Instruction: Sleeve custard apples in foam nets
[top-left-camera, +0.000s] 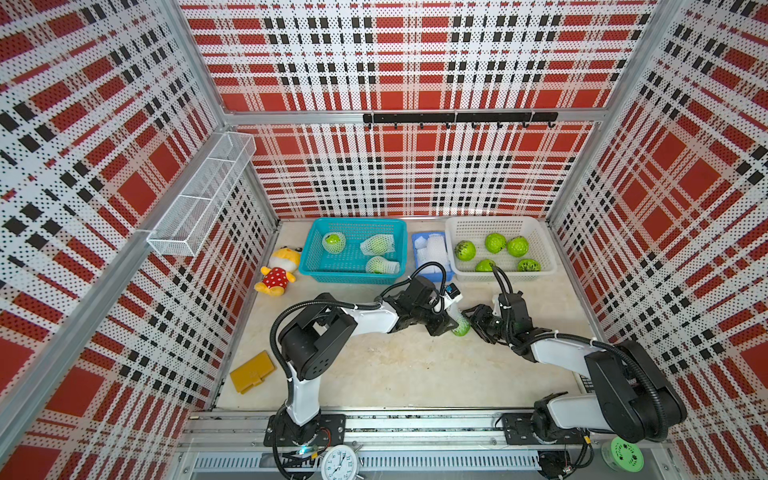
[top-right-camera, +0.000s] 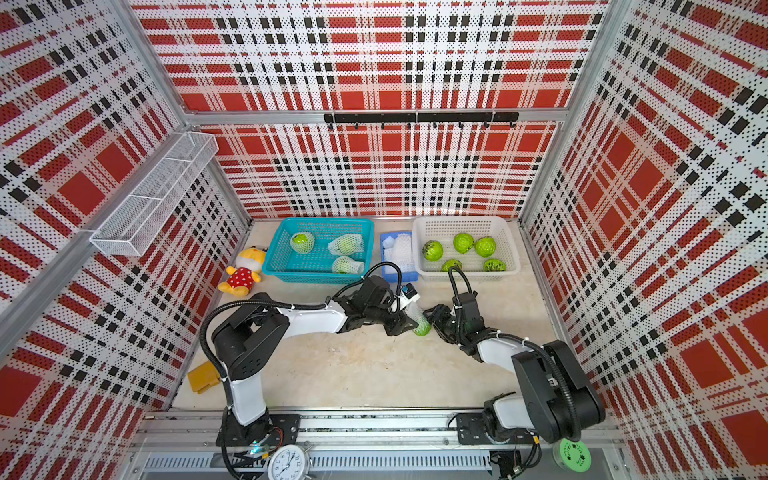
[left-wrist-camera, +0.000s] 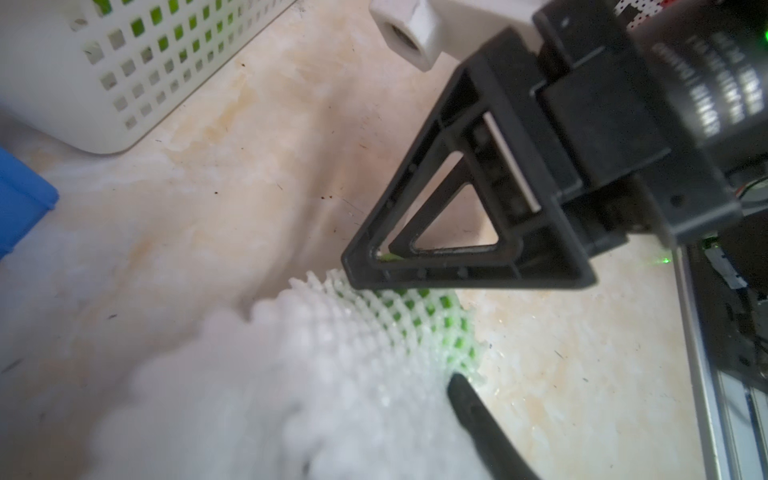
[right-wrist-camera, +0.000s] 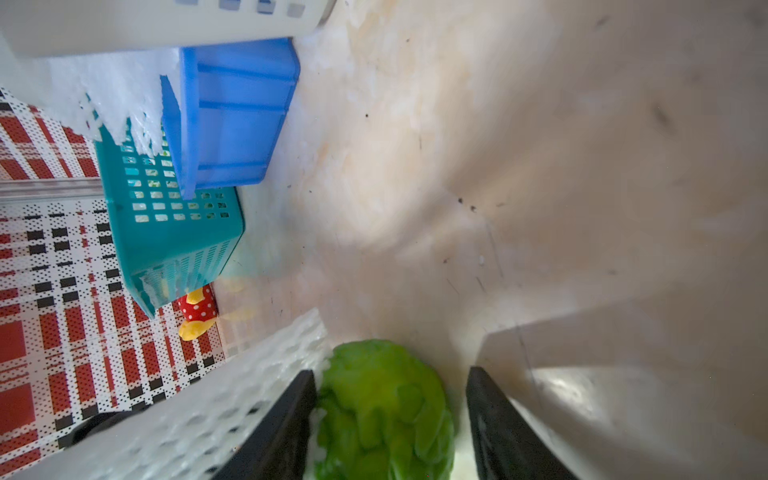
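Observation:
A green custard apple (right-wrist-camera: 384, 412) in a white foam net lies on the table between my grippers, its bare end showing in the right wrist view. My left gripper (top-left-camera: 442, 321) is at the net's left side; in the left wrist view one dark finger is beside the mesh, and how far the gripper is open is unclear. My right gripper is part open, its fingertips on either side of the fruit's end, the left one against the net.
A teal basket (top-left-camera: 353, 277) with netted fruits, a blue tray (top-right-camera: 396, 276) of nets and a white basket (top-left-camera: 544, 248) of bare fruits stand behind. A plush toy (top-left-camera: 276, 276) and yellow object (top-left-camera: 252, 371) lie at left. The front table is clear.

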